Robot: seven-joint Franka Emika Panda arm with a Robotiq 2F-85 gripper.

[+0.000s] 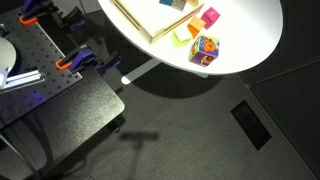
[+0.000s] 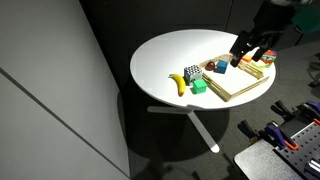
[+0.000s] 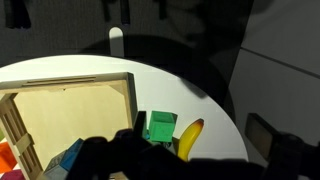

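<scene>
I describe the items on the round white table. In the wrist view my gripper stands open, its dark fingers set wide apart. A green block (image 3: 161,126) and a yellow banana (image 3: 190,138) show below, in the gap between them. In exterior view 2 the gripper (image 2: 253,56) hangs above the wooden tray (image 2: 238,96), nothing visible between its fingers. The banana (image 2: 179,84), green block (image 2: 199,86) and a checkered cube (image 2: 193,73) lie left of the tray. A blue block (image 2: 221,66) sits inside it. Exterior view 1 does not show the gripper.
A colourful patterned cube (image 1: 205,50) stands close to the table's edge, with pink (image 1: 210,16) and yellow-green (image 1: 181,38) blocks nearby. The table's left part in exterior view 2 is bare. Orange clamps (image 1: 70,63) sit on the black base.
</scene>
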